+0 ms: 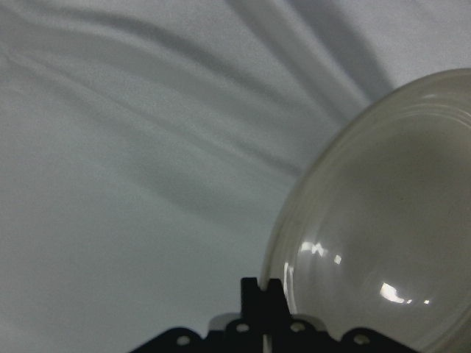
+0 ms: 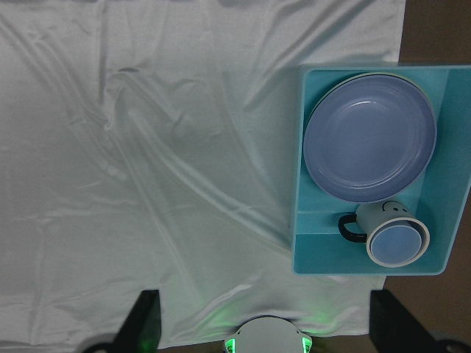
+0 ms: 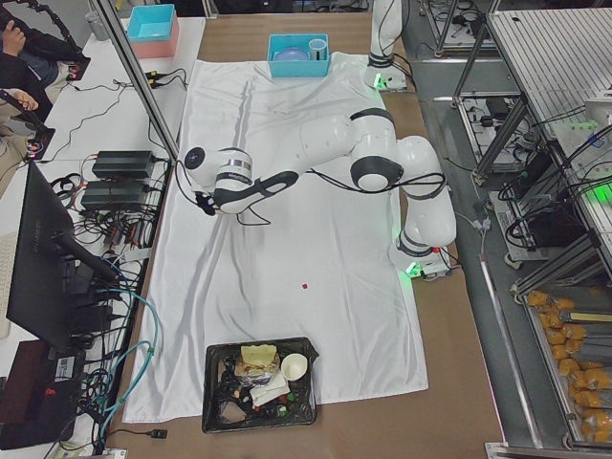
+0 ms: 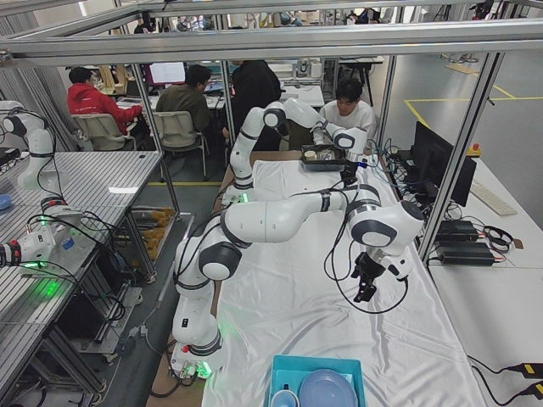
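A glossy pale plate or shallow dish [image 1: 383, 220] fills the right of the left wrist view, with my left gripper shut on its rim, over the white cloth [image 1: 132, 191]. My right gripper stands open above the cloth, nothing between its fingers. In the right wrist view, to its upper right, a blue bin [image 2: 324, 254] holds a lilac plate [image 2: 368, 136] and a mug [image 2: 395, 239] with a black handle.
A black tray [image 3: 215, 392] with food waste, a white bowl and other items sits at one end of the cloth. Monitors and cables line the side table. Much of the cloth is clear.
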